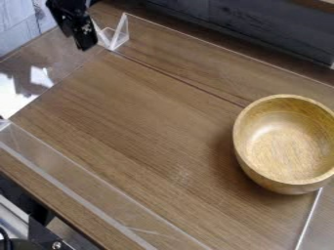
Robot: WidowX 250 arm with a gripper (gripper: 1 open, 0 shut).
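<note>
The black gripper [81, 35] hangs at the top left of the camera view, partly cut off by the frame's edge, above the left back part of the wooden worktop [144, 117]. It stands open, and nothing shows between its fingers. A round wooden bowl [283, 146] sits on the right side of the worktop, well away from the gripper.
A clear plastic bracket [113, 33] stands beside the gripper near the back wall. Transparent strips run along the worktop's left and front edges. Dark grey panels line the back. The middle of the worktop is bare.
</note>
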